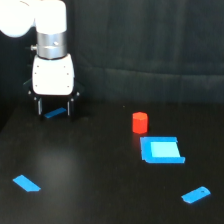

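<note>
My white arm hangs at the back left, with its gripper [55, 107] pointing down. Its two dark fingers stand well apart, and I see nothing held between them. A blue strip [55, 113] shows in the space between the fingertips, seemingly flat on the table. Well to the right of the gripper, a small red block [140, 123] stands upright on the table. Just in front of the block and to its right lies a pale square [163, 149] with a blue border around it.
More flat blue strips lie on the dark table: one strip [26, 184] at the front left and another strip [196, 195] at the front right. The middle of the table's front edge is clear. A dark curtain [150, 50] closes off the back.
</note>
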